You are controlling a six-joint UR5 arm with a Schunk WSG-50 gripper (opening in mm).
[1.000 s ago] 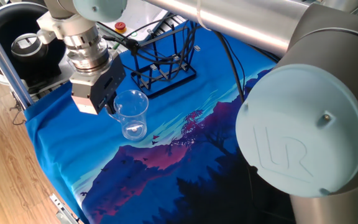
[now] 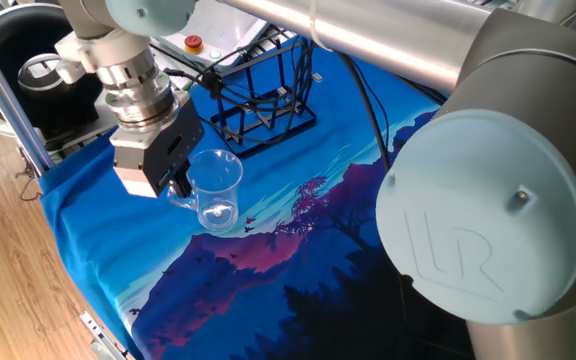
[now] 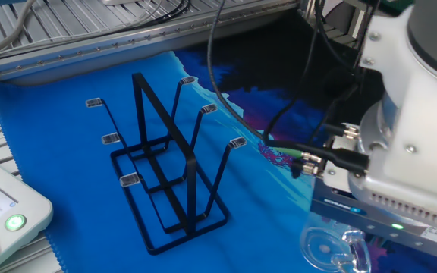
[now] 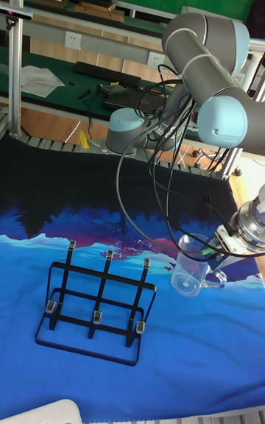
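A clear glass mug [image 2: 217, 190] is at the left of the cloth in exterior view 1, its handle turned toward my gripper [image 2: 180, 188]. The dark fingers are shut on that handle, though their tips are small and partly hidden. In exterior view 3 the mug [image 4: 188, 273] appears at the right, under the gripper's end. Only part of the mug [image 3: 326, 249] shows at the bottom right of exterior view 2, beside the gripper body. Whether its base touches the cloth, I cannot tell.
A black wire rack [image 3: 191, 189] with several upright, clear-tipped prongs stands on the blue cloth [image 3: 51, 174], apart from the mug. Cables hang from the arm and cross in front of the rack in exterior view 1. Open cloth surrounds the rack.
The gripper has shifted slightly down in exterior view 1, and the mug has moved a little down and right with it. The rack stays where it was.
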